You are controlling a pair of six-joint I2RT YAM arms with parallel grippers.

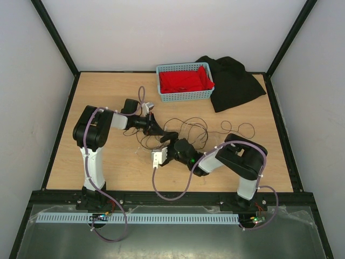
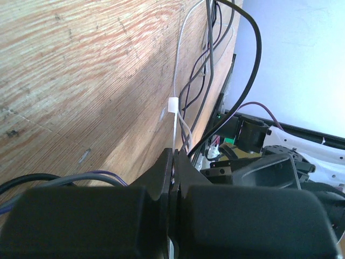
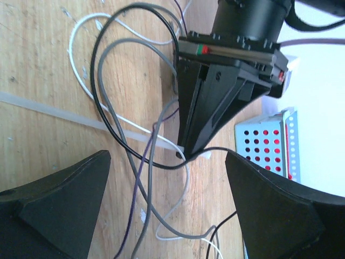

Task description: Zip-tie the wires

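The wires [image 1: 204, 128] lie in loose loops at the table's middle; black, grey, purple and white strands show in the right wrist view. My left gripper is shut on a thin white zip tie, whose small square head [image 2: 173, 104] stands beyond the fingertips. In the right wrist view, the pale zip tie strip [image 3: 51, 110] runs across behind several wires to the left gripper's tips. Whether it encircles the bundle I cannot tell. My right gripper stands open close by, the wires and strip showing through the gap between its fingers.
At the back, a light blue basket [image 1: 186, 97] holds red cloth [image 1: 183, 81]. A black cloth [image 1: 232, 86] lies to its right. Both grippers are very close together. The table [image 1: 129, 175] is bare at the front left.
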